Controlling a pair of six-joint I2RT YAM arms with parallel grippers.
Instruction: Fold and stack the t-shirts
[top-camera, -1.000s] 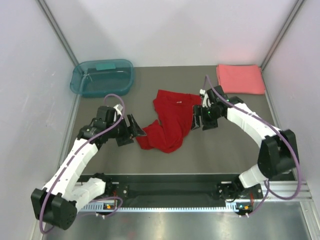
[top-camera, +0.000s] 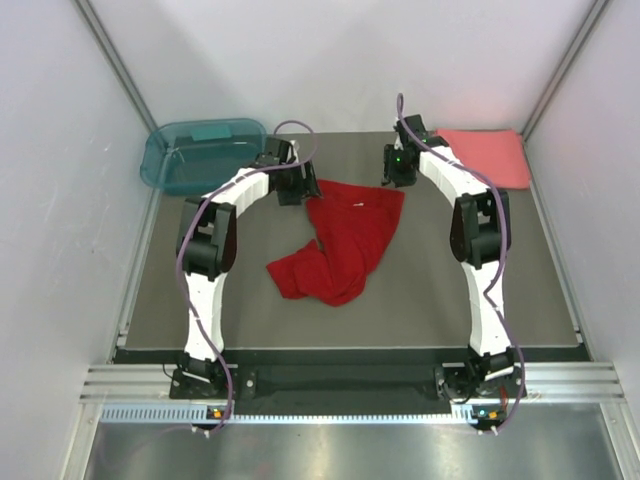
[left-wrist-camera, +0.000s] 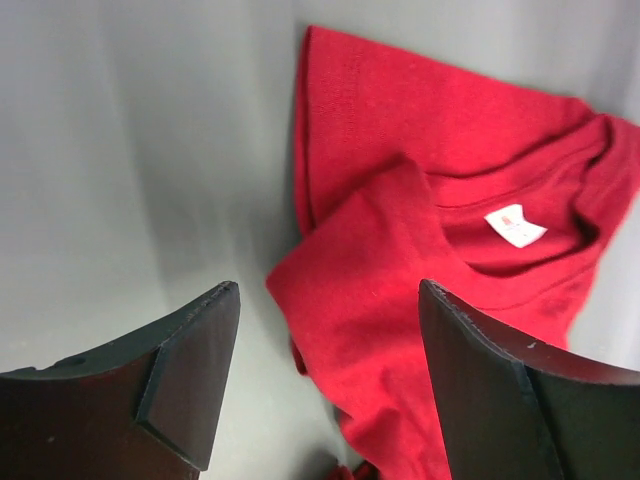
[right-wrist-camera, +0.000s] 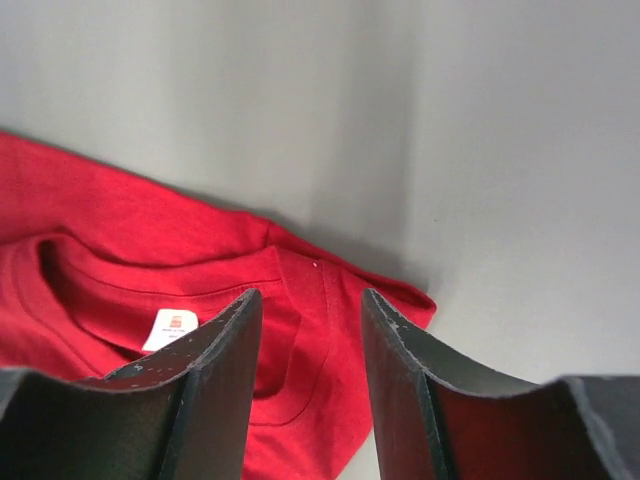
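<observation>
A crumpled red T-shirt (top-camera: 340, 250) lies spread loosely on the grey table, its collar and white label showing in both wrist views. My left gripper (top-camera: 306, 180) hangs open over its upper left corner; in the left wrist view the fingers (left-wrist-camera: 170, 390) frame a folded red edge. My right gripper (top-camera: 393, 165) stands open above the upper right corner, where the right wrist view shows the shirt's hem and collar (right-wrist-camera: 310, 300) below the fingertips, nothing held.
A teal plastic bin (top-camera: 170, 155) sits at the back left. A folded pink shirt (top-camera: 480, 155) lies at the back right. The table (top-camera: 440, 300) is bare at both sides and in front.
Both arms have moved toward the back of the table, from beside the shirt's lower part to over its two upper corners. The shirt looks unchanged.
</observation>
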